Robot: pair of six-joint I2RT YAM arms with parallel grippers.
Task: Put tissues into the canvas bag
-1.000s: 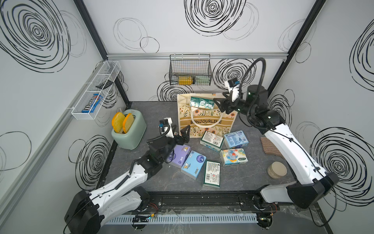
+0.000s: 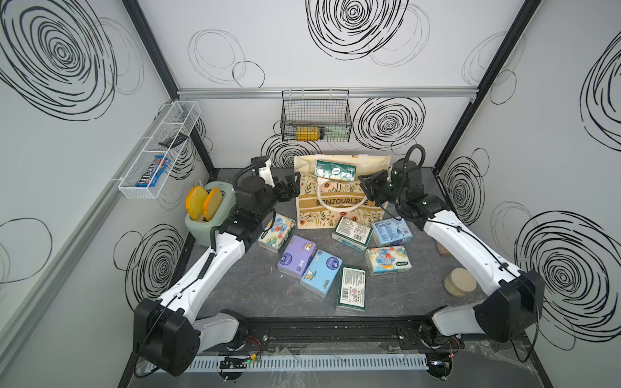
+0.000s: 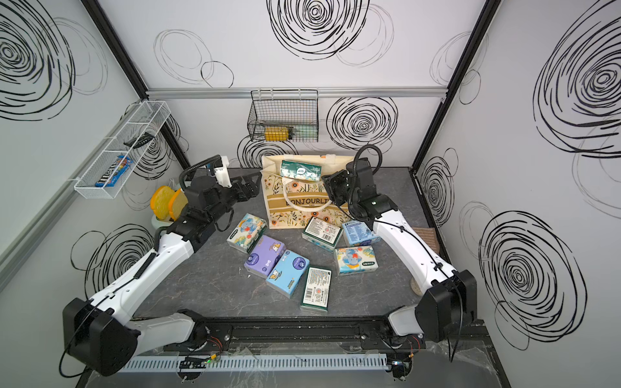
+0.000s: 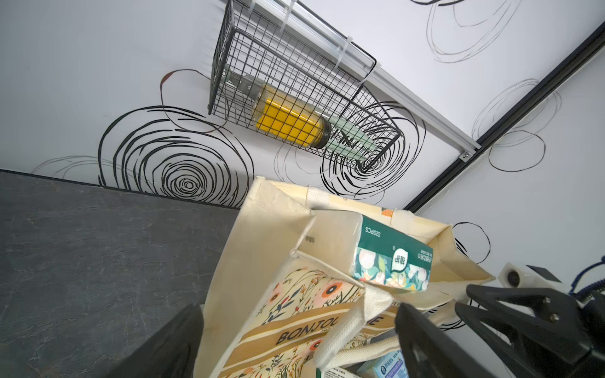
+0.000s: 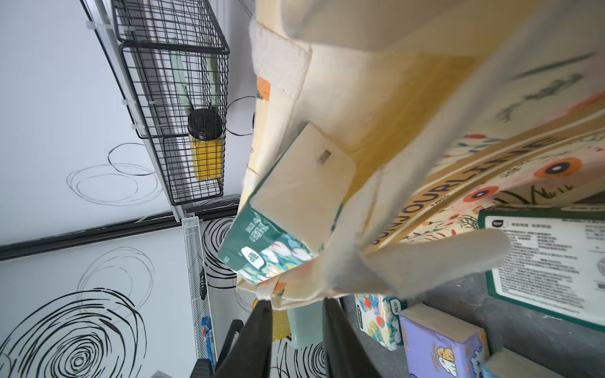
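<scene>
The canvas bag point(image 2: 336, 213) stands at the table's back, with a green tissue pack point(image 2: 335, 169) in its top. My left gripper point(image 2: 293, 184) is open at the bag's left edge, its fingers spread either side of the bag in the left wrist view. My right gripper point(image 2: 366, 183) is at the bag's right top, part open by the handle; whether cloth is between its fingertips is unclear. Tissue packs lie before the bag: purple point(image 2: 297, 253), blue point(image 2: 319, 271), light blue point(image 2: 392, 231), floral ones point(image 2: 388, 258) and several green-white ones point(image 2: 352, 287).
A black wire basket point(image 2: 315, 113) hangs above the bag. A green holder with yellow items point(image 2: 220, 226) sits at left, below a white rack point(image 2: 152, 174). A round tin point(image 2: 460, 282) is at the right. The front corners of the table are fairly clear.
My left gripper has risen from over the packs to the bag's left edge. My right gripper has come down from higher up and moved in toward the bag's top.
</scene>
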